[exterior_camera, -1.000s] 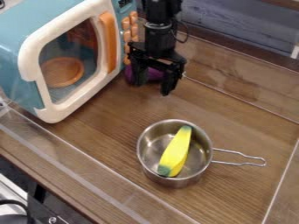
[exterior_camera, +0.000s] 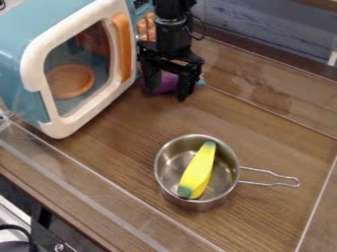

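Note:
My black gripper is at the back of the counter, just right of the toy microwave, open over a purple object that is partly hidden by it. A yellow corn-like object with green ends lies in a steel pot with a long handle at the front right.
The light blue and white toy microwave stands at the left with its opening showing an orange plate. A wall bounds the back. The counter's middle and right are otherwise clear.
The gripper has shifted slightly at the back beside the microwave, and a little more of the purple object shows. The pot and its contents have not moved.

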